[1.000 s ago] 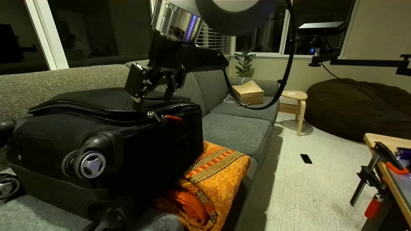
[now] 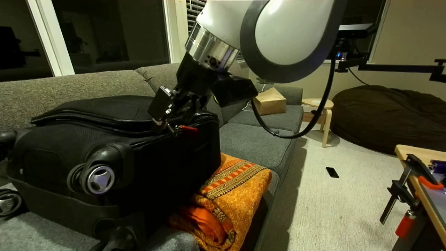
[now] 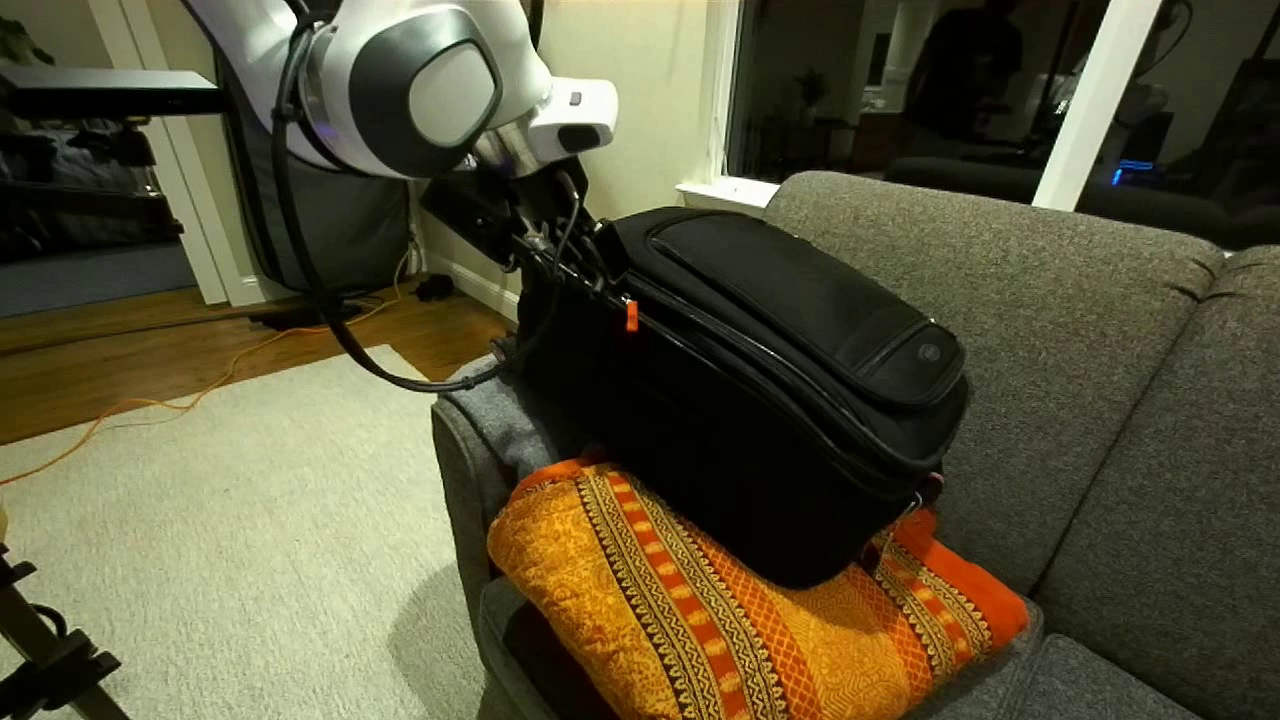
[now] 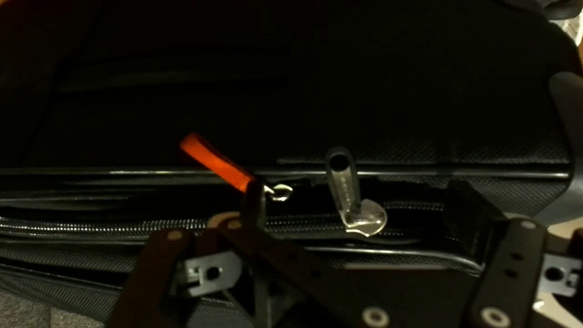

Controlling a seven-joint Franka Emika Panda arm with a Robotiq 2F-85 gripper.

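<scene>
A black suitcase lies on the couch, its zipper track running along the upper edge. Two sliders sit on it: one carries an orange-red tab, the other a dark grey metal pull. My gripper is open, close over the zipper. In the wrist view the grey pull stands between its spread fingers, apart from both. The left finger is near the lower end of the orange tab; whether they touch, I cannot tell. Exterior view 2 shows the orange tab hanging just below the gripper.
An orange patterned blanket is folded under part of the suitcase. The suitcase wheels face the first exterior camera. The couch backrest rises behind. A paper bag rests farther along the seat, and the carpet in front is mostly clear.
My gripper has come down and a little to the right in exterior view 1, from above the suitcase to the zipper pulls. The suitcase has not visibly moved.
</scene>
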